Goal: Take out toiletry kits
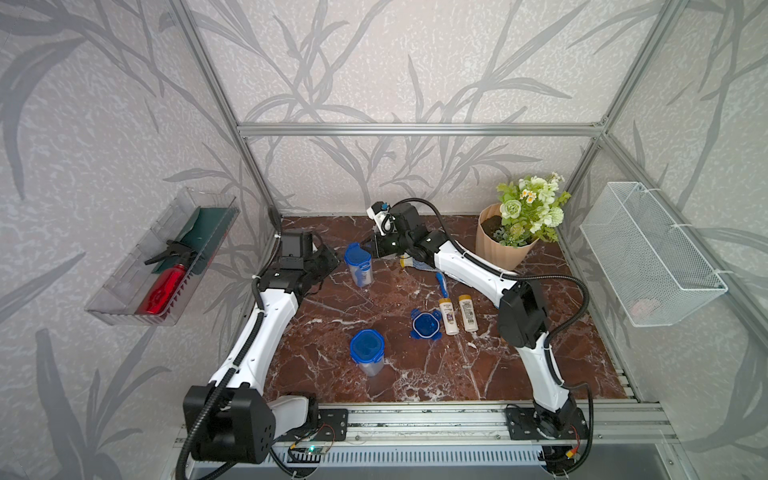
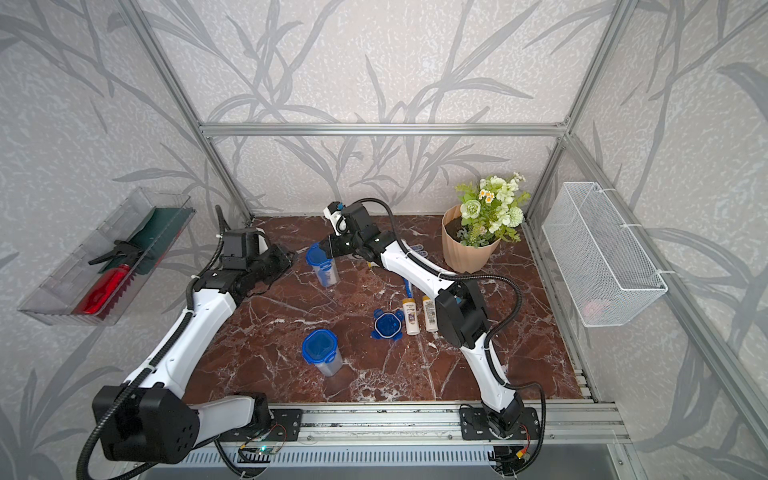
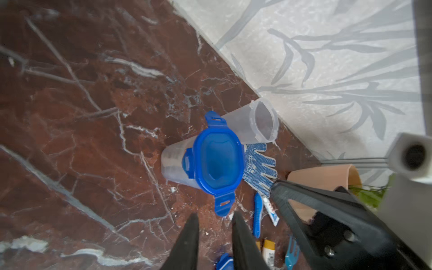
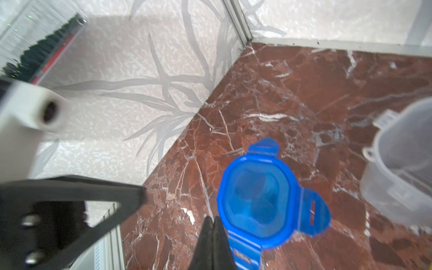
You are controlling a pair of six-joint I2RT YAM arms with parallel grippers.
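A clear container with a blue lid (image 1: 357,256) stands upright at the table's back left, its lid resting on top with clip flaps sticking out, unfastened, in the left wrist view. My left gripper is to its left, clear of it, with its fingers part open and nothing between them. At the lid's other side, my right gripper is shut, its tips close to the lid's edge; whether they touch cannot be told. A second container with a blue lid (image 1: 367,345) stands near the front. Two white bottles (image 1: 449,317) lie mid-table beside a loose blue lid (image 1: 425,324).
An uncovered clear container (image 4: 398,166) stands just behind the lidded one. A dotted glove (image 3: 258,166) and a blue-handled item (image 3: 257,216) lie to the right. A flower pot (image 1: 505,240) fills the back right corner. Front right table is bare.
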